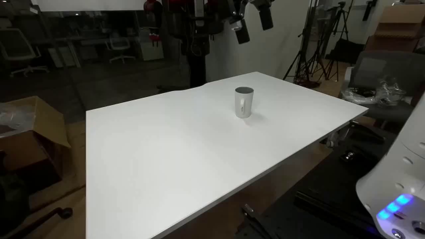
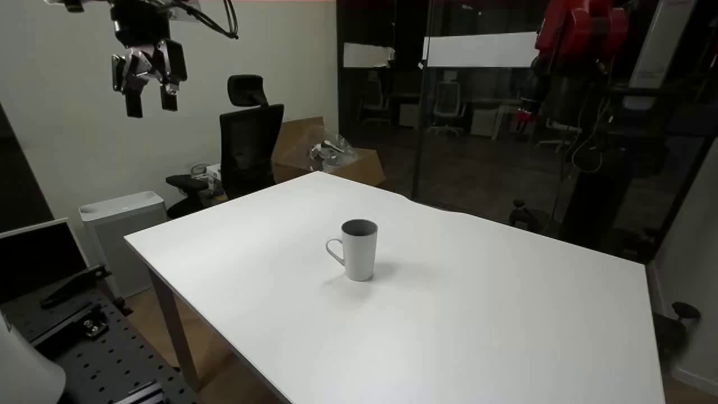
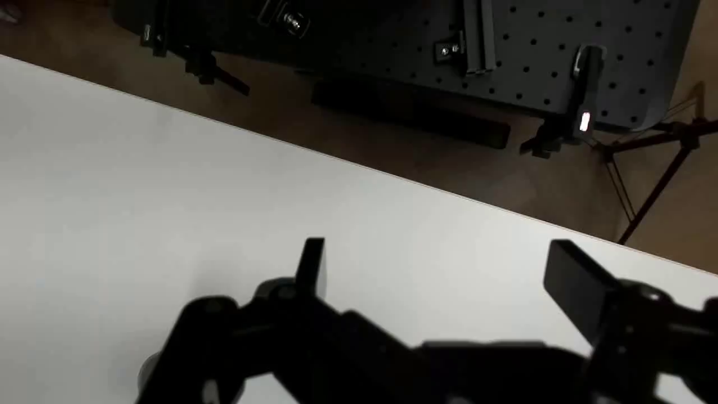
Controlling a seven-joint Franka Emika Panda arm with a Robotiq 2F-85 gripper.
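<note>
A light grey mug (image 1: 243,104) stands upright on the white table (image 1: 167,159), with its handle facing the camera in exterior view 1. In exterior view 2 the same mug (image 2: 360,252) shows its handle on the left and casts a faint shadow. High above the tabletop hangs my gripper (image 2: 152,111), its fingers spread apart and empty. Seen from the wrist, the gripper is wide open over bare table surface. Part of a rounded rim (image 3: 145,370), probably the mug's, peeks out at the lower left, mostly hidden behind the gripper's linkage.
Apart from the mug the tabletop is clear. A black perforated bench (image 3: 538,60) lies beyond the table's edge, across a gap. A cardboard box (image 1: 32,135) and an office chair (image 2: 250,141) stand off the table.
</note>
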